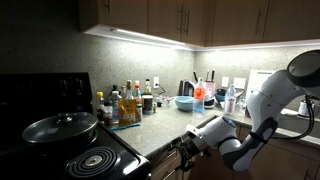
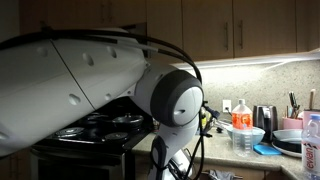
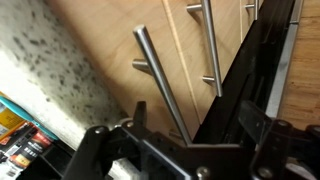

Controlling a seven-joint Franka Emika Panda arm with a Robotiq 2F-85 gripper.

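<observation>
My gripper is open, with a dark finger on each side of the lower part of the wrist view. Beyond the fingers are wooden cabinet fronts with metal bar handles. The nearest bar handle slants down towards the gap between the fingers; whether it lies within their reach is hard to tell. A second bar handle runs farther right. In the first exterior view, the gripper is low, by the counter's front edge, its fingertips small and dark there.
The speckled countertop carries several bottles near the stove. A pan sits on the stove. Farther back are a blue bowl and a large clear bottle. Open floor shows beside the cabinets.
</observation>
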